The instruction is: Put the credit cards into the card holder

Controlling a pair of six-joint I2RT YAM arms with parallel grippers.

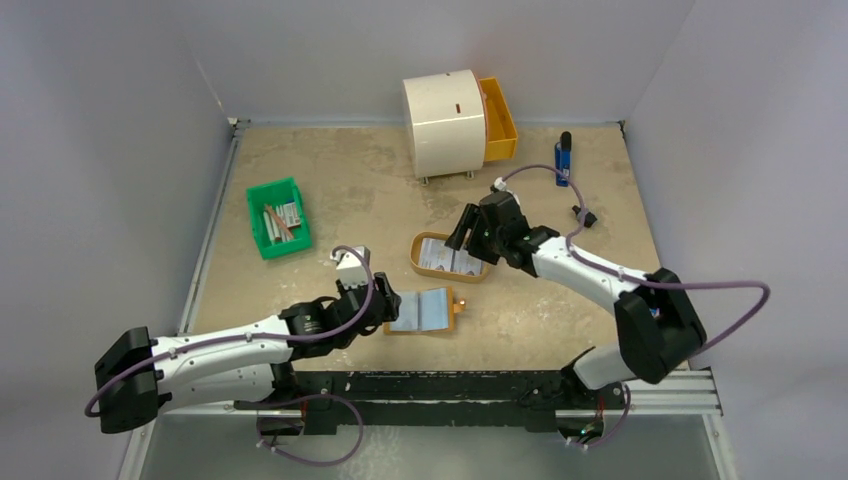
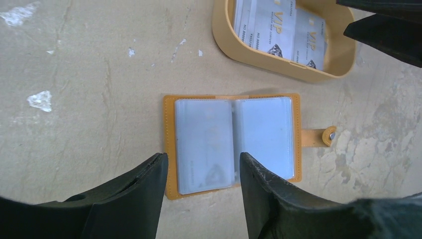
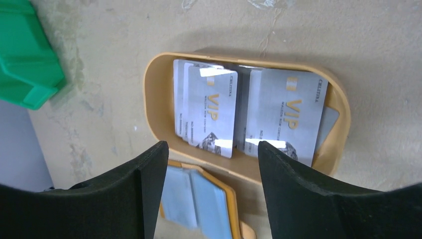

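An open card holder (image 2: 204, 144) with clear sleeves on a tan cover lies near the front middle, a strap with a snap at its right. Behind it a tan oval tray (image 3: 338, 139) holds stacks of silver VIP credit cards (image 3: 211, 107). My left gripper hovers over the holder's left part, fingers apart and empty. My right gripper is open above the card tray, nothing between its fingers.
A green bin (image 1: 300, 238) with small items stands at the left. A white drum-shaped box (image 1: 440, 120) with a yellow tray is at the back, a blue tool (image 1: 562, 165) at the back right.
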